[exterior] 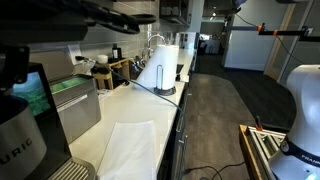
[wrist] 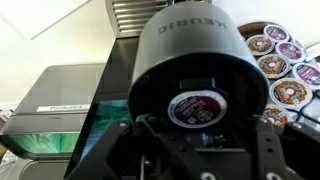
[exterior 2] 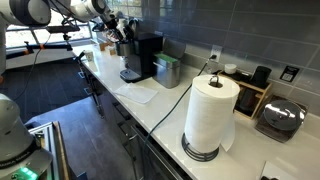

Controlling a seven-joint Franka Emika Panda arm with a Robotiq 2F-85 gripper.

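Note:
A grey Keurig coffee maker [wrist: 195, 45] fills the middle of the wrist view, with a round pod [wrist: 197, 108] bearing a dark red label in the dark space beneath its silver top. My gripper is at the lower edge of that view; its dark parts blend with the machine's black body, so the gap between the fingers and any contact with the pod cannot be made out. In the first exterior view, part of the Keurig [exterior: 18, 145] shows at the lower left. Far off in the second exterior view, the arm [exterior 2: 97, 28] reaches over the counter's far end.
Several coffee pods [wrist: 290, 92] lie at the right of the wrist view. A silver bin [wrist: 45, 115] stands left. White paper [exterior: 130, 150] lies on the counter, and a paper towel roll [exterior 2: 212, 112] stands closer to the second exterior camera.

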